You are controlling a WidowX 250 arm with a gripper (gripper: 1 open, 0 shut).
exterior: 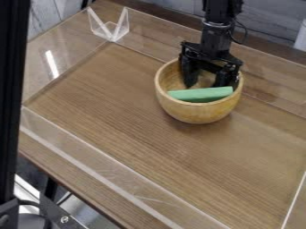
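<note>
A round wooden bowl (191, 111) sits on the wooden table toward the upper right. In it lies a light green block (199, 94), near the front of the inside. The black gripper (206, 73) reaches down into the bowl from above, just behind the green block, its fingers spread. Its tips are dark against the bowl's inside and partly hidden, so whether they touch the block is unclear.
A clear plastic object (109, 25) stands at the back left. The table (120, 152) is bare to the left and in front of the bowl.
</note>
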